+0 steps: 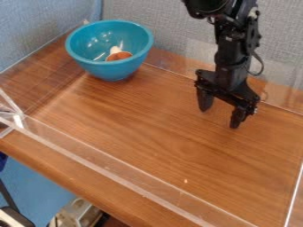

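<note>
My black gripper (221,112) hangs low over the wooden table at the right rear, fingers spread open and pointing down, with nothing visible between them. To its left, at the back, a teal bowl (92,66) holds an orange item (119,56) and some small white items.
The wooden table (142,151) is clear across its middle and front, inside transparent low edging. A grey padded wall (166,18) stands behind. Beyond the left front edge lie a blue floor and some hardware.
</note>
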